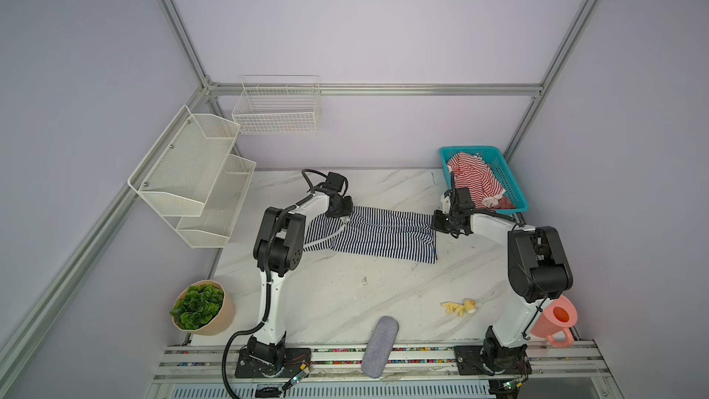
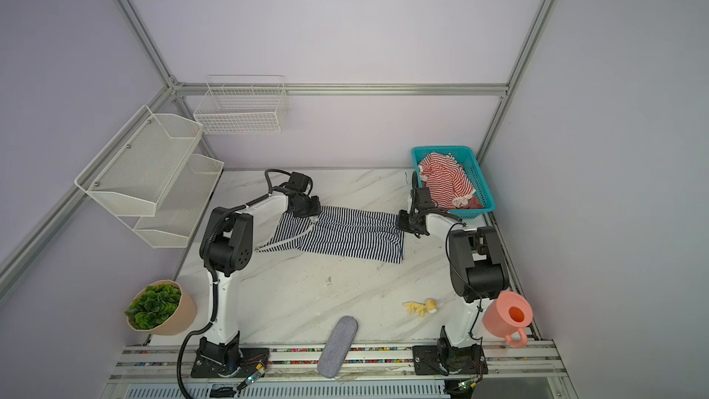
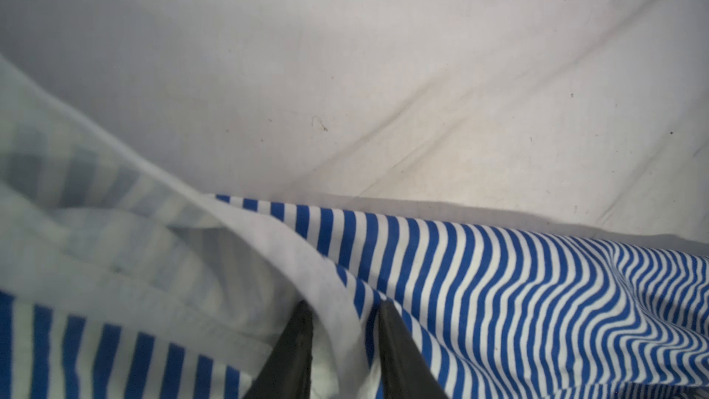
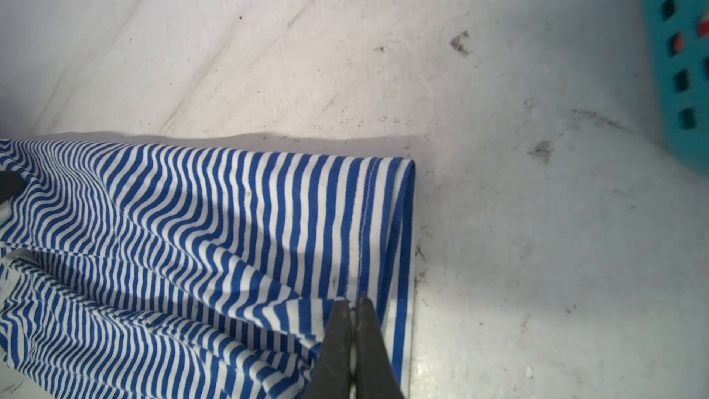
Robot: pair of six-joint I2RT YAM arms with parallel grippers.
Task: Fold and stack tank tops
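A navy-and-white striped tank top [image 1: 391, 235] lies lengthwise across the table, its body folded over itself and rumpled along the middle. My left gripper is over the white-trimmed neck and strap end, its fingers part open. The white trim [image 3: 295, 251] runs down between them, without clear contact on both sides. At the hem end, my right gripper is shut, with a gathered ridge of the striped cloth reaching its fingertips. Inside the teal basket [image 1: 509, 177] at the back right lie red-and-white striped garments [image 1: 476, 178].
A small yellow toy [image 1: 459, 307] lies at the front right, and a grey pad [image 1: 380, 347] rests at the front edge. A potted plant [image 1: 203, 309] stands front left, a pink pitcher [image 1: 555, 319] front right. Bare table surrounds the shirt, mostly in front.
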